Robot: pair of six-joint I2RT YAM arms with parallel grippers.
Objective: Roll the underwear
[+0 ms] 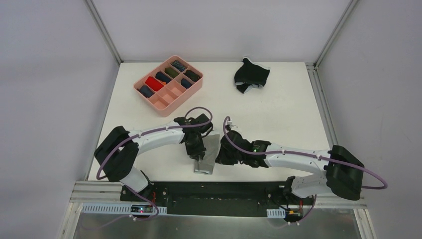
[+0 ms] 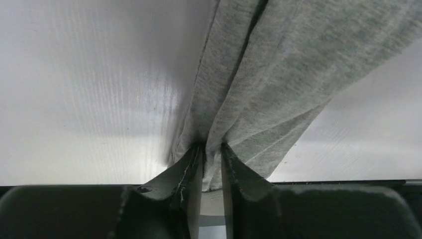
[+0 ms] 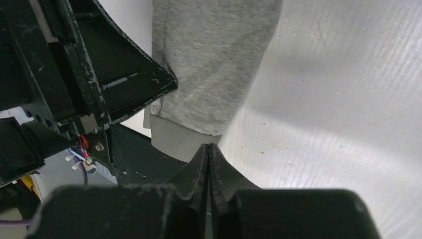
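Grey underwear lies folded into a long strip near the table's front edge, a lighter band at its near end in the right wrist view. My left gripper is down on the cloth, fingers slightly apart at a lengthwise fold; whether it grips the fabric is unclear. My right gripper is shut, just beside the cloth's right side near that end, nothing seen between its fingertips.
A pink divided box with several rolled cloths stands at the back left. A dark garment lies at the back right. The middle back and right side of the table are otherwise clear.
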